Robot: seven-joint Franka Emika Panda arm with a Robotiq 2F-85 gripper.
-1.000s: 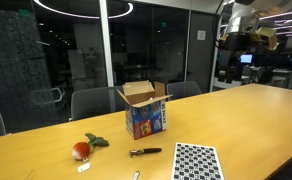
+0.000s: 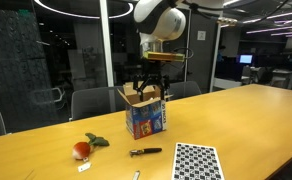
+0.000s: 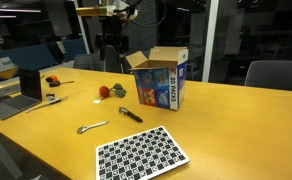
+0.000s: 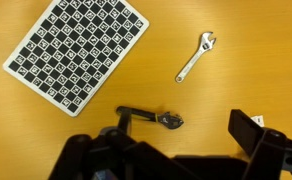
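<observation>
High above the table hangs my gripper, its two black fingers [image 4: 241,125] spread wide and nothing visible between them. In exterior view 1 it overlaps the top of an open cardboard box [image 2: 146,119]; in exterior view 2 it appears left of that box [image 3: 158,88]. A black-handled tool [image 4: 150,116] lies on the table, beneath the gripper near the left finger in the wrist view. Farther up that view is a silver adjustable wrench [image 4: 196,57]. A red object with green leaves [image 2: 81,151] rests left of the box.
A black-and-white patterned board [image 4: 76,48] lies flat on the table. The laptop [image 3: 28,90] and small items occupy the far left in exterior view 2. Chairs [image 2: 94,103] stand behind the table. The table's right side [image 2: 251,115] is clear in exterior view 1.
Across exterior view 1, the arm and gripper have swung from the far right leftward to above the box area. The box and the tabletop objects have not moved.
</observation>
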